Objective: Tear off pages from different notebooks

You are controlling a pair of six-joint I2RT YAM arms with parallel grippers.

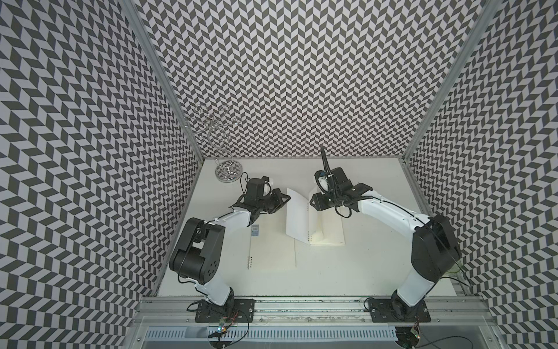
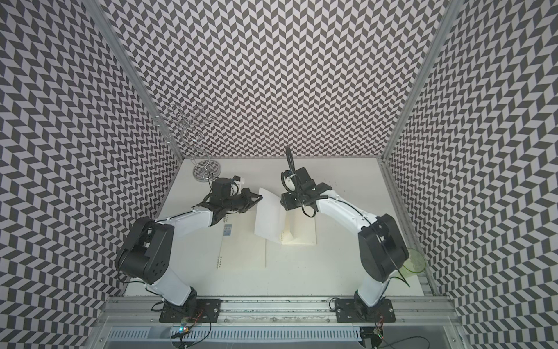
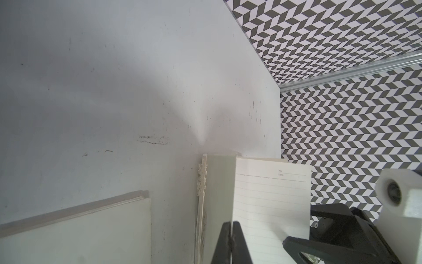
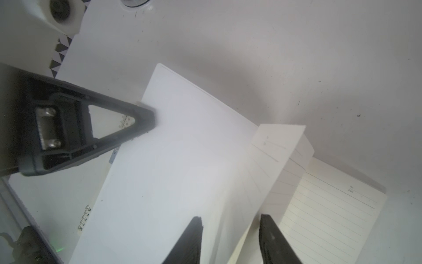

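Note:
A spiral notebook (image 1: pixel 334 232) lies right of the table's middle, its white cover (image 4: pixel 175 154) raised and folded back to the left. At that cover's free edge my left gripper is shut, the thin sheet between its fingertips. A lined page (image 4: pixel 274 145) stands curled up from the notebook. My right gripper is open around this page, its fingers (image 4: pixel 192 233) apart on either side. The lined pages below (image 4: pixel 334 206) lie flat. The lower binding is partly hidden by the lifted sheets.
A second, closed notebook (image 1: pixel 272 250) with a blue label (image 1: pixel 254 230) lies to the left, partly under the raised cover. A metal stand (image 1: pixel 228 169) is at the back left. Bare table (image 1: pixel 372 256) shows at the right and along the front.

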